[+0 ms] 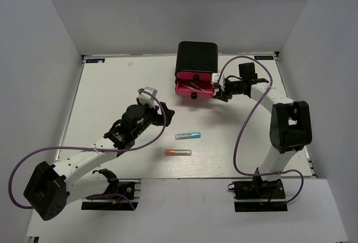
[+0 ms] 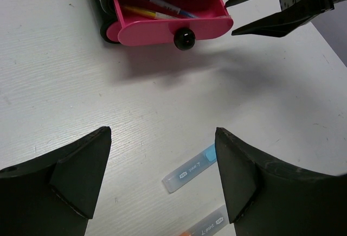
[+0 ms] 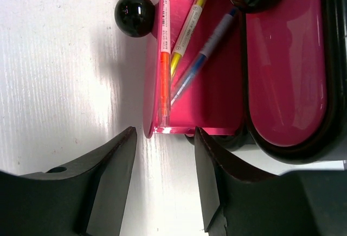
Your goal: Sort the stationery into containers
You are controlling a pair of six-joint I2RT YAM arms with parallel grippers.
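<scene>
A pink drawer (image 1: pixel 202 93) juts from the black cabinet (image 1: pixel 197 58). Inside it, in the right wrist view, lie an orange pen (image 3: pixel 165 65) along the front wall, a yellow pen (image 3: pixel 187 29) and a blue pen (image 3: pixel 199 62). My right gripper is part open at the drawer's side edge, its fingers apart with nothing seen held between them. My left gripper is open and empty over the table, away from the cabinet. Two slim clear cases lie on the table, one blue-ended (image 1: pixel 187 135) and one orange-ended (image 1: pixel 178 152).
Above the open drawer is a closed pink drawer with a black knob (image 1: pixel 196 77). The left part of the white table (image 1: pixel 112 86) is bare. Cables from both arms loop over the table.
</scene>
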